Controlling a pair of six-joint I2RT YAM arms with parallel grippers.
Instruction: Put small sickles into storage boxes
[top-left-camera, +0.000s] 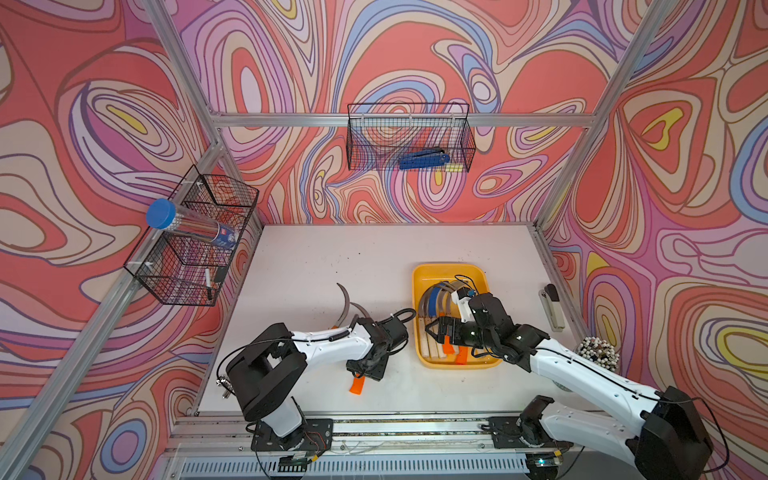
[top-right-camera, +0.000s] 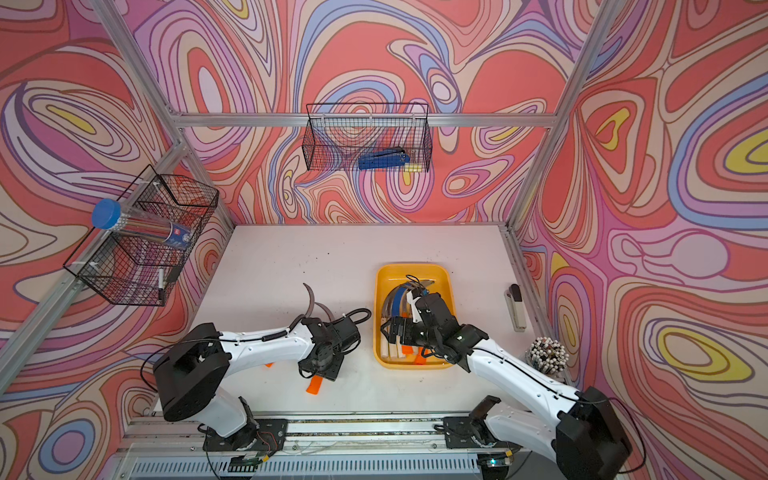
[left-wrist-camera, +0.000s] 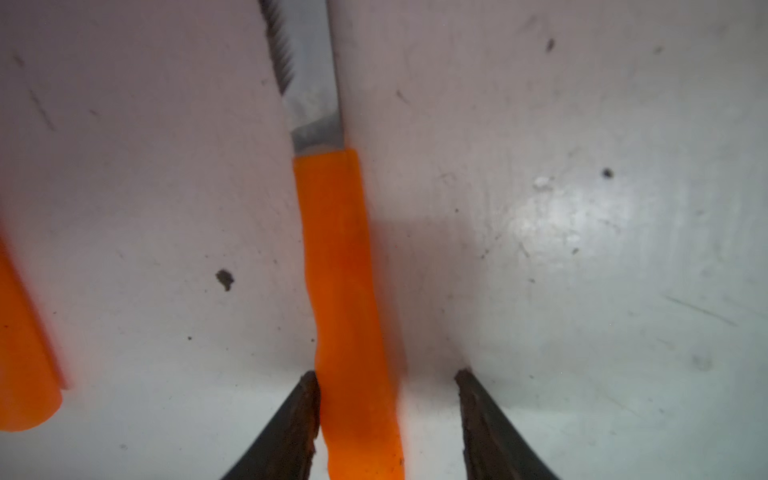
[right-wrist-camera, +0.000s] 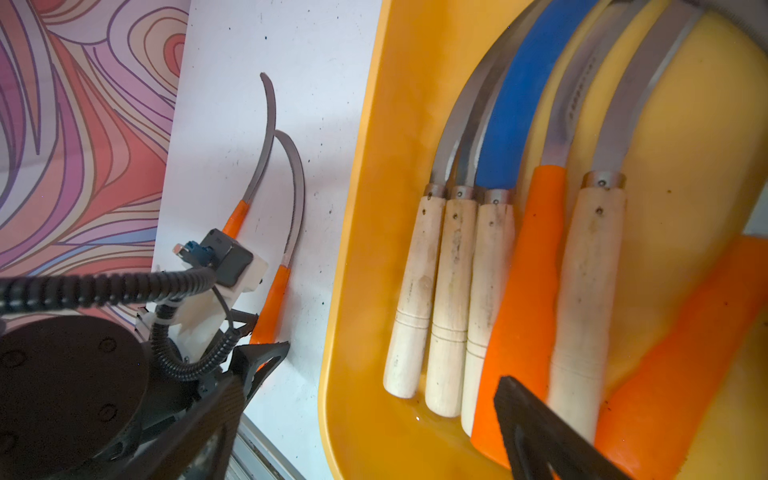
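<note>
Two orange-handled sickles lie on the table at the left. The nearer sickle has its orange handle (left-wrist-camera: 344, 264) in the left wrist view, running between the fingers of my left gripper. That gripper is open, and the handle sits close to its left finger with a gap on the right. Of the farther sickle (right-wrist-camera: 268, 136), the curved blade shows clearly. The yellow storage box (top-left-camera: 418, 276) holds several sickles side by side, with wooden and orange handles. Over the box my right gripper stands open, nothing held between its fingers.
A grey stapler (top-left-camera: 552, 308) lies near the table's right edge, with a round holder of white sticks (top-left-camera: 598, 352) in front of it. Wire baskets (top-left-camera: 412, 136) hang on the frame. Behind the sickles the table is clear.
</note>
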